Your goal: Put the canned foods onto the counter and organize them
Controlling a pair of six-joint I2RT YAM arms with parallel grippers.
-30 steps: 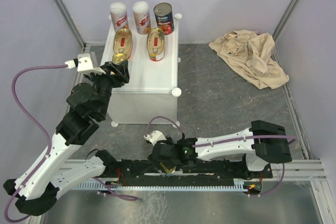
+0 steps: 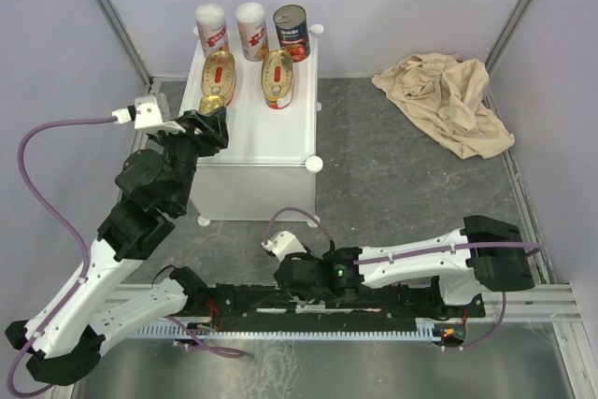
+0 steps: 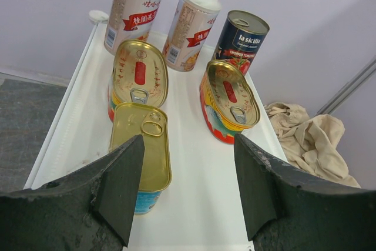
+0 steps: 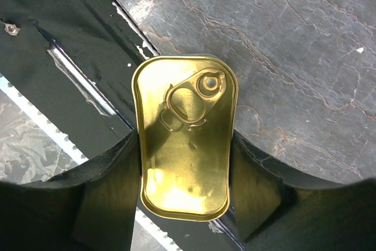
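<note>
On the white shelf unit (image 2: 266, 133), two white-lidded cans (image 3: 136, 10) (image 3: 191, 29) and a dark tomato can (image 3: 241, 40) stand in a back row. In front of them are two oval gold-lidded tins (image 3: 140, 73) (image 3: 229, 103). A rectangular gold tin (image 3: 141, 140) stands nearer, at the shelf's left side. My left gripper is open above the shelf, the rectangular tin partly behind its left finger. My right gripper is shut on another rectangular gold tin (image 4: 185, 136), pull-ring lid toward the camera, near the front edge of the floor.
A crumpled beige cloth (image 2: 447, 103) lies at the back right. The grey marbled surface (image 2: 392, 184) right of the shelf is clear. Bare shelf surface shows at front right. Dark sheeting (image 4: 70, 57) and a pale toothed strip lie by the front edge.
My right arm has shifted slightly to the right and its wrist has turned, so the gold tin seen in the top view earlier is now hidden there. The left arm is nearly still.
</note>
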